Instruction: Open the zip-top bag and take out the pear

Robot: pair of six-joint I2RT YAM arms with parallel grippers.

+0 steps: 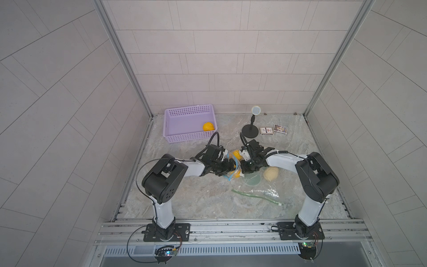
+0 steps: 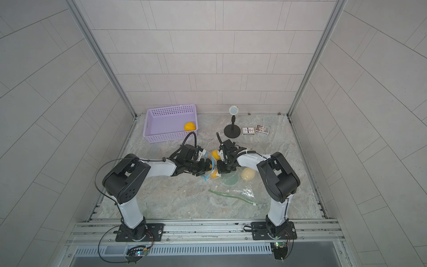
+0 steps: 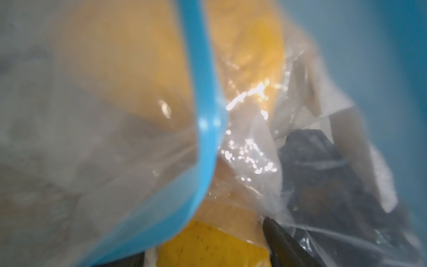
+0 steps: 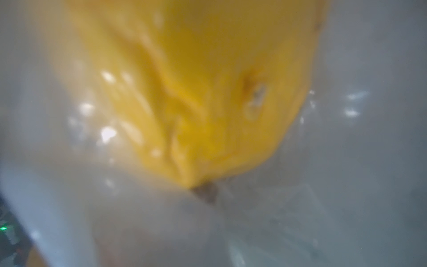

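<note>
A clear bag with a blue zip strip [image 3: 204, 133] stands between the grippers, yellow fruit inside. In the left wrist view one fruit [image 3: 213, 244] lies low between the dark fingers of my left gripper [image 1: 230, 162], which reaches into the bag's opening; it stands open around that fruit. Another fruit [image 3: 124, 57] shows blurred through the film above. My right gripper [image 1: 243, 163] is at the bag's other side; its fingertips are hidden. In the right wrist view yellow fruit [image 4: 200, 115] fills the middle behind film.
A purple basket [image 1: 186, 138] holding a yellow fruit [image 1: 208, 126] stands back left. A black stand [image 1: 250, 131] and two small card boxes [image 1: 280, 129] are back right. A flat clear bag with green strip [image 1: 249, 194] and a pale round object [image 1: 270, 173] lie front right.
</note>
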